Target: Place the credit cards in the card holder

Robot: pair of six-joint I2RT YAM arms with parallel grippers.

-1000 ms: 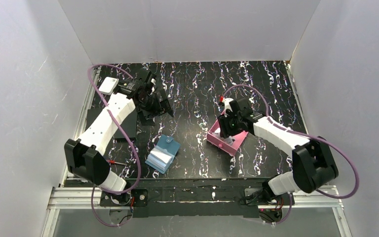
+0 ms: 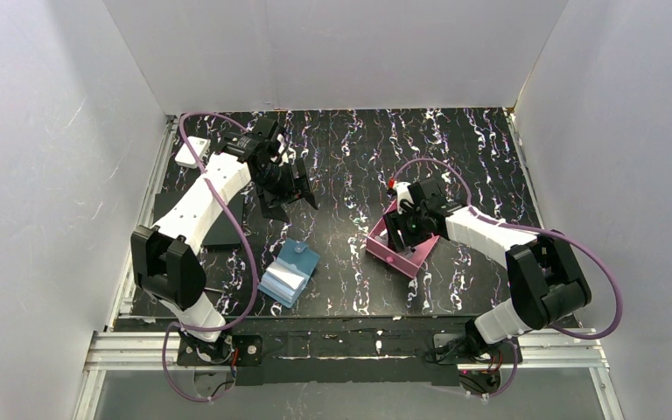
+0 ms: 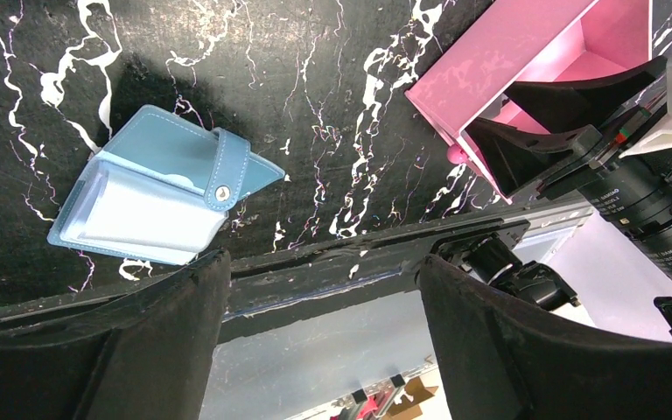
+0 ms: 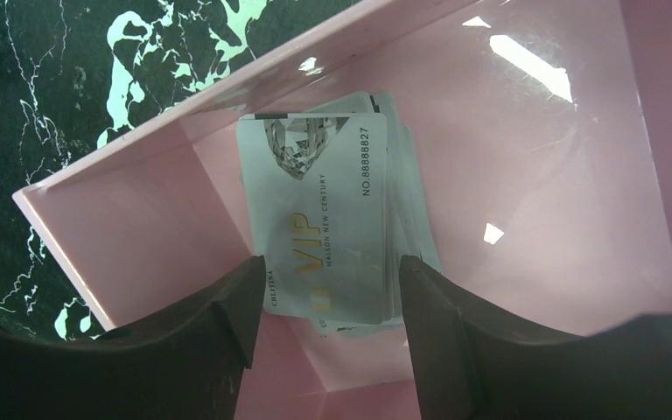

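A blue card holder [image 2: 290, 272] lies open on the table's front left, its clear sleeves [image 3: 144, 206] and snap strap [image 3: 228, 170] showing in the left wrist view. Several silver cards [image 4: 324, 210] rest in a loose stack inside a pink box [image 2: 414, 262], at one end of its floor. Above that stack is my right gripper, open, a fingertip on each side of the cards' lower part; whether they touch is unclear. My left gripper [image 2: 289, 203] hangs behind the holder, its fingers [image 3: 162, 337] spread and nothing between them.
The pink box's walls [image 4: 175, 114] rise around the right gripper's working area. A dark flat panel [image 2: 224, 223] lies beneath the left arm, and a white object [image 2: 192, 151] sits at the back left. Table between holder and box is clear.
My left gripper has shifted slightly right, its arm swinging the same way. The right gripper has lowered a little toward the cards in the box. Holder and box stay put.
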